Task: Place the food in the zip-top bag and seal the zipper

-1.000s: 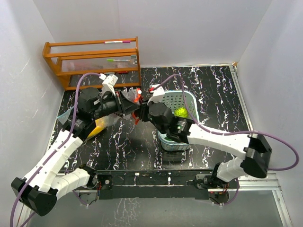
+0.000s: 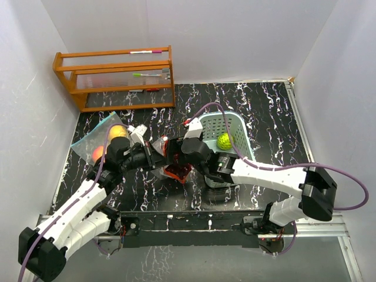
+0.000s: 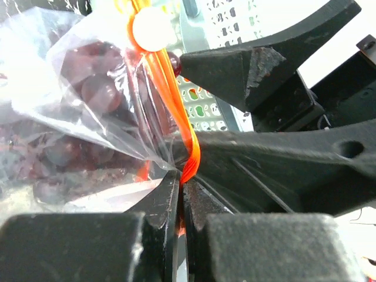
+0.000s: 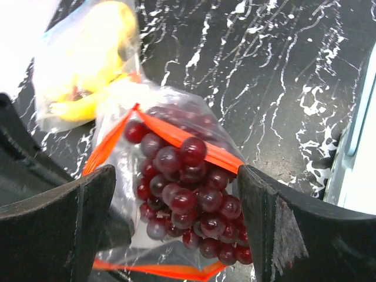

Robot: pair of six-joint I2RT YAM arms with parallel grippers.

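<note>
A zip bag of red grapes point(image 4: 182, 200) with an orange zipper point(image 3: 170, 100) stands between my grippers. My left gripper is shut, with the orange zipper edge running down to its fingertips. My right gripper is open over the bag, its fingers either side of the grapes in its wrist view; whether it touches the bag is unclear. A second bag point(image 4: 79, 70) with yellow and orange fruit lies at the left, partly under my left arm in the top view.
A green basket point(image 2: 238, 129) with a yellow-green ball point(image 2: 224, 141) stands right of the bags. A wooden rack point(image 2: 117, 67) is at the back left. The dark counter is clear at far right.
My left gripper has come down toward the front from higher up, along with the grape bag. My right arm has shifted slightly.
</note>
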